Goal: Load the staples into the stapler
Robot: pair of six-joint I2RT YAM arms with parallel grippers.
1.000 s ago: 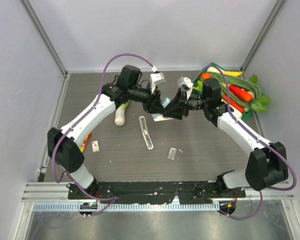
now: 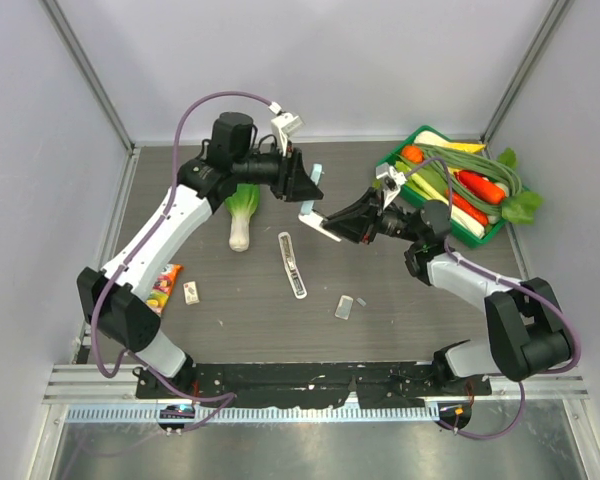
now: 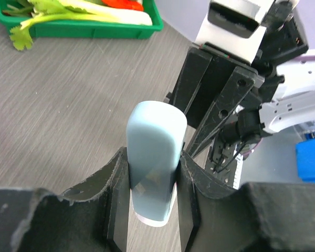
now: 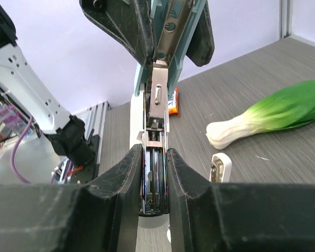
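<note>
Between the two arms, the light blue and white stapler [image 2: 311, 190] is held off the table, spread open. In the left wrist view my left gripper has its fingers [image 3: 114, 197] against both sides of the stapler's rounded light blue part. My right gripper is shut on the white part, whose long metal channel [image 4: 155, 186] faces the right wrist camera. No staples can be made out in the channel. On the table, a small greyish block [image 2: 344, 307], perhaps staples, lies with a tiny piece [image 2: 361, 301] beside it.
A long white slotted object [image 2: 292, 265] lies mid-table, below the held stapler. A leek-like vegetable [image 2: 242, 215] is left of it; a small white box [image 2: 190, 293] and an orange packet [image 2: 164, 288] lie farther left. The green vegetable basket [image 2: 470, 237] fills the back right. The front centre is mostly clear.
My left gripper has moved left and toward the back, with the light blue part swinging the same way. The right gripper has turned and shifted slightly. The stapler now looks more widely opened.
</note>
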